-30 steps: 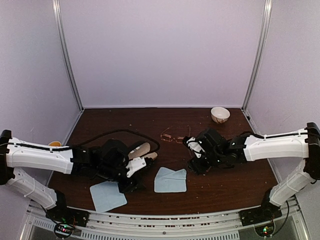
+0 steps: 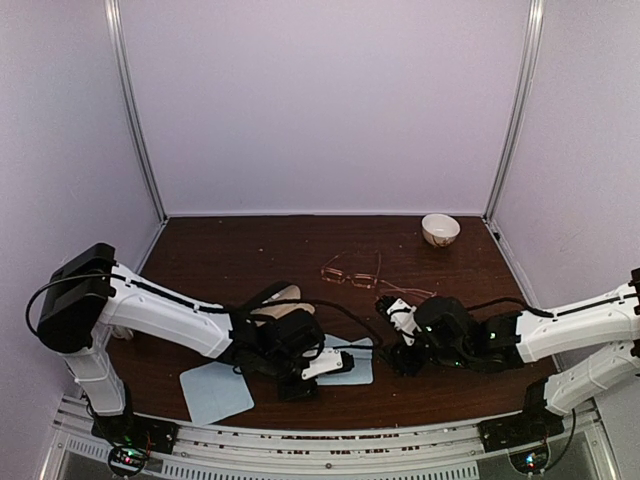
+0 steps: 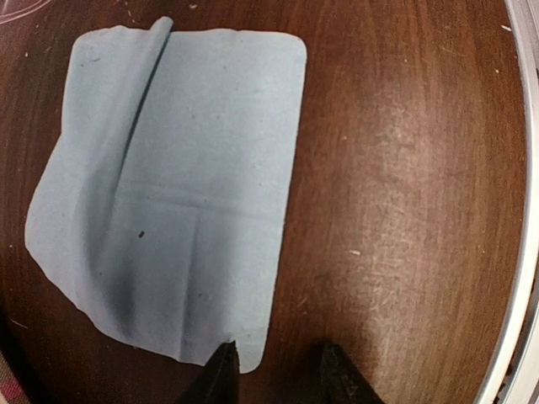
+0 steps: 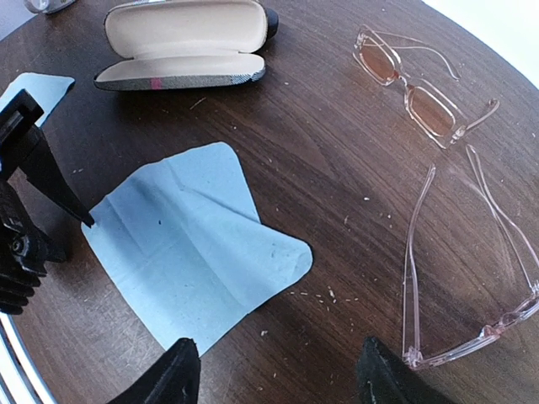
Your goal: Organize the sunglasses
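My left gripper is low at a corner of a creased blue cloth, its fingers part open; whether the cloth is between them I cannot tell. The right gripper stands open to the cloth's right, with nothing visible between its fingers. An open glasses case lies beyond the cloth. Tinted sunglasses and clear-framed glasses lie on the right side in the right wrist view.
A second blue cloth lies flat at the front left. A white bowl stands at the back right. The back of the wooden table is largely clear.
My left gripper has moved right, to the middle cloth's near corner. The right arm has shifted slightly toward the front.
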